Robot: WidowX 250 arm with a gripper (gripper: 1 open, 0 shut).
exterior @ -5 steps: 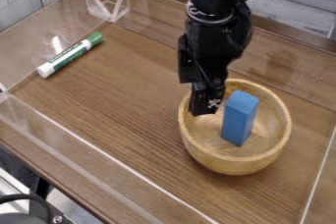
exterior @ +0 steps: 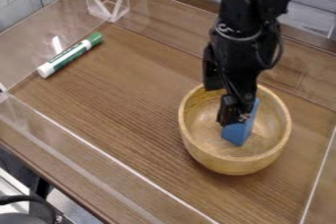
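Note:
My black gripper (exterior: 226, 104) hangs open over a cream oval bowl (exterior: 205, 155), its fingertips down at the bowl's back part. A blue block (exterior: 239, 132) lies in the bowl, just below and right of the fingertips, partly behind the nearer finger.
A green and white marker (exterior: 71, 54) lies on the wooden table (exterior: 105, 120) at the upper left, near a clear plastic object (exterior: 108, 2). The table's left side is largely bare. A dark cable runs at the bottom left corner.
My gripper has shifted toward the right side of the bowl, nearer the blue block, which now shows lower and partly covered by a finger.

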